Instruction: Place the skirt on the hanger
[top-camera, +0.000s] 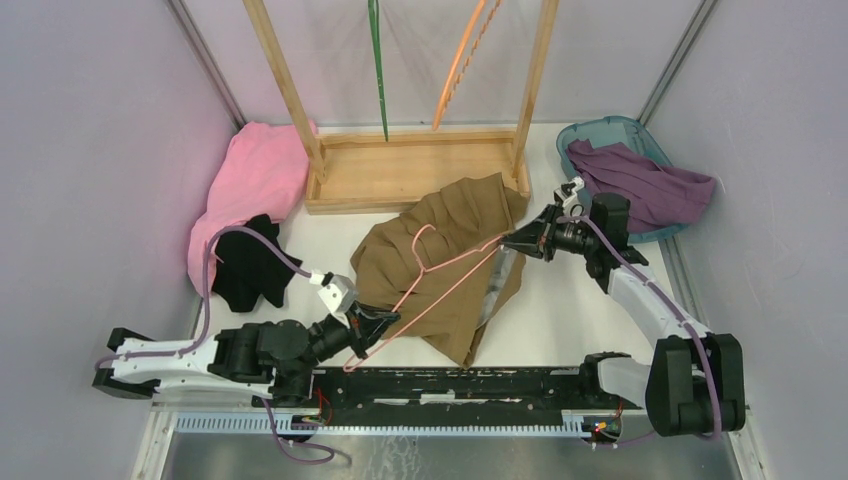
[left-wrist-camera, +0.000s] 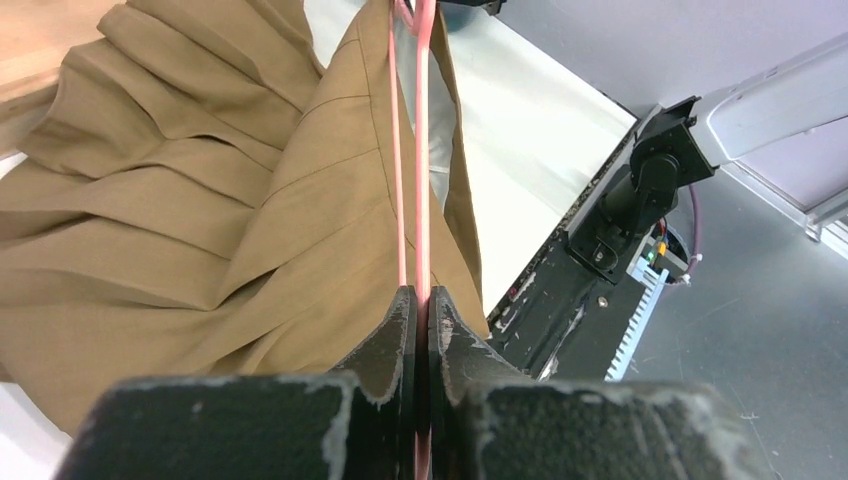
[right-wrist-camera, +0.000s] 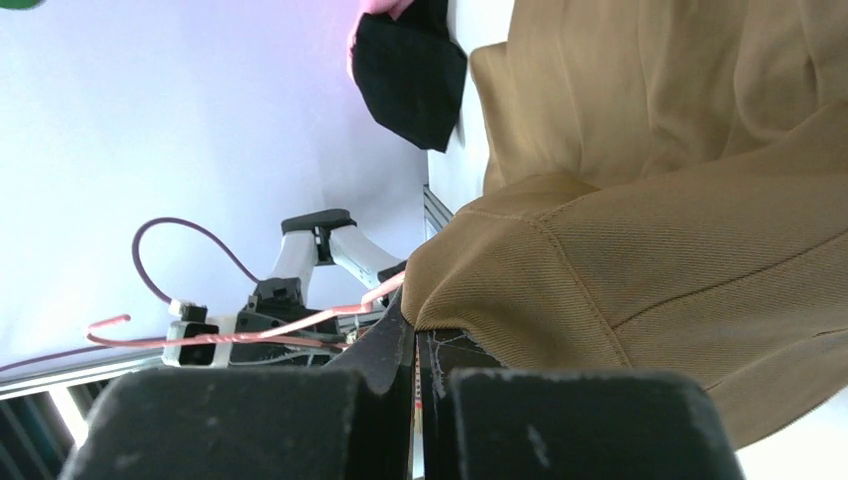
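Note:
A brown skirt (top-camera: 440, 300) with a pale lining lies rumpled in the middle of the table. My left gripper (top-camera: 372, 325) is shut on the pink hanger (top-camera: 428, 268) (left-wrist-camera: 422, 150), which reaches over the skirt toward my right gripper (top-camera: 505, 243). My right gripper is shut at a raised edge of the skirt (right-wrist-camera: 620, 260), the fabric folded over its fingertips and pulled up beside the hanger's end. The fabric hides whatever lies between those fingertips.
A wooden rack (top-camera: 415, 197) with hanging hangers stands at the back. Pink cloth (top-camera: 245, 180) and black cloth (top-camera: 250, 270) lie left; a teal basket (top-camera: 655, 235) with purple cloth is back right. Bare table shows right of the skirt.

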